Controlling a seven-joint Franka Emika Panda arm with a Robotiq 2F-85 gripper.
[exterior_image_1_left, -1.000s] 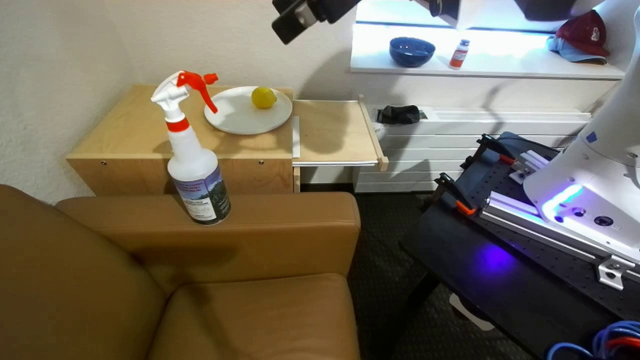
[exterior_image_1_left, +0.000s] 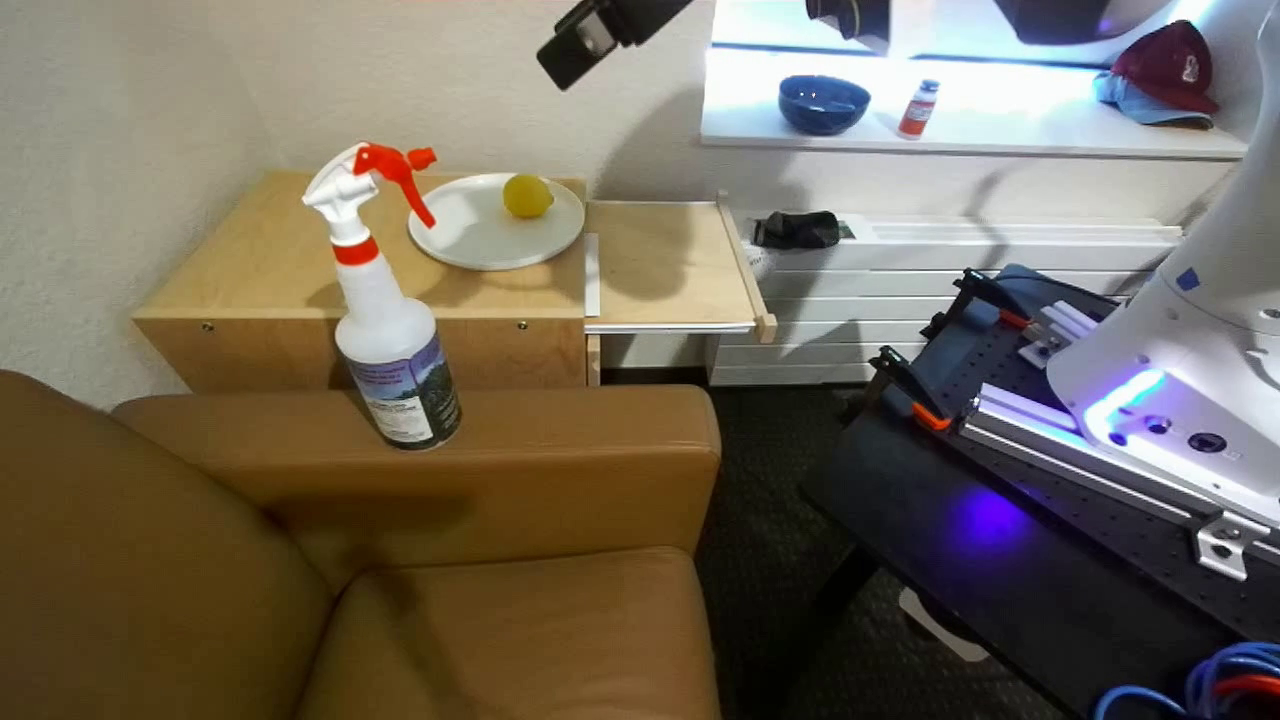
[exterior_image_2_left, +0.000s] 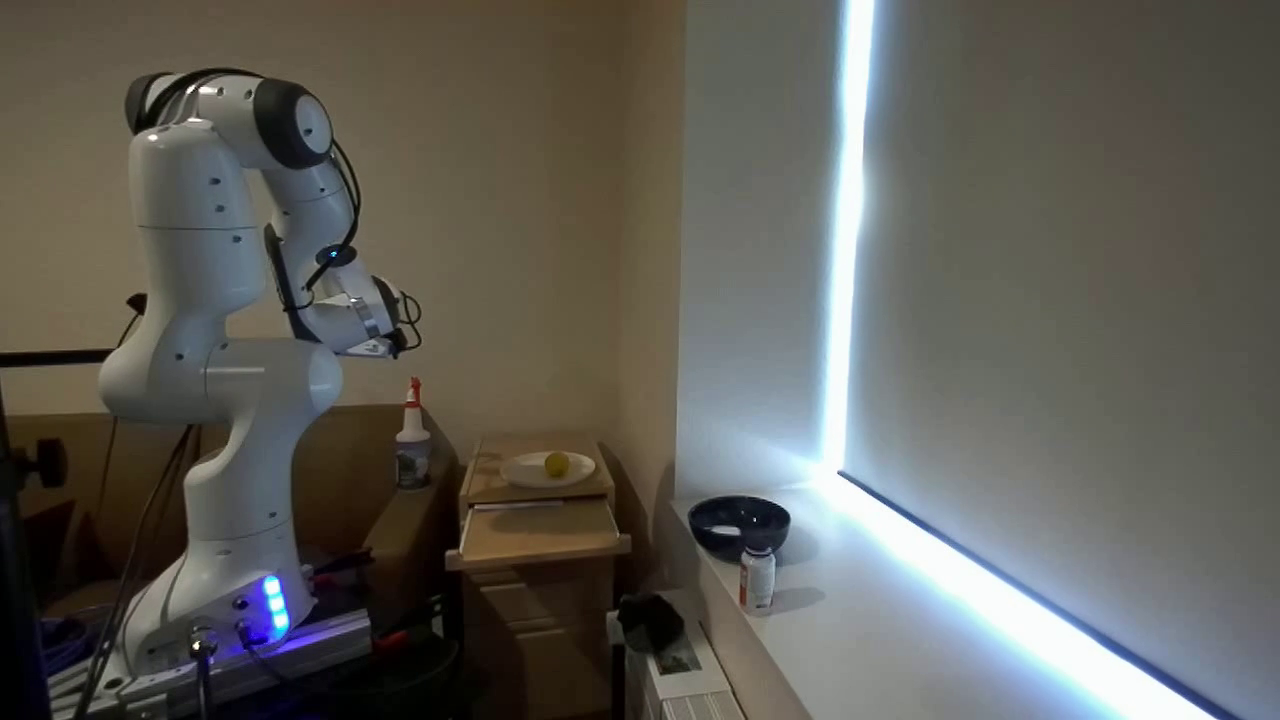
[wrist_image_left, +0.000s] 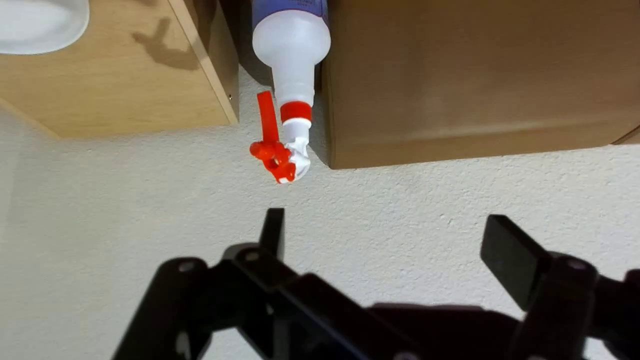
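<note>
My gripper is open, its two dark fingers wide apart with only bare wall seen between them. In the wrist view the spray bottle (wrist_image_left: 294, 66) lies beyond the fingers, its red trigger (wrist_image_left: 268, 117) above the left one. That white bottle (exterior_image_1_left: 396, 348) stands upright on the sofa arm (exterior_image_1_left: 576, 432), apart from the gripper. One black finger (exterior_image_1_left: 576, 50) shows high at the top edge of exterior view 1. A yellow lemon-like fruit (exterior_image_1_left: 527, 196) rests on the white plate (exterior_image_1_left: 462, 234), on top of the wooden cabinet (exterior_image_1_left: 252, 264).
The cabinet's drawer (exterior_image_1_left: 660, 270) is pulled out and looks empty. On the windowsill (exterior_image_1_left: 1020, 126) are a dark blue bowl (exterior_image_1_left: 823, 104), a small pill bottle (exterior_image_1_left: 919, 109) and a cap (exterior_image_1_left: 1164, 72). A black item (exterior_image_1_left: 800, 229) lies on the radiator (exterior_image_1_left: 960, 264).
My arm and gripper have shifted slightly to the left in exterior view 1. The spray bottle, plate, fruit and drawer have stayed put.
</note>
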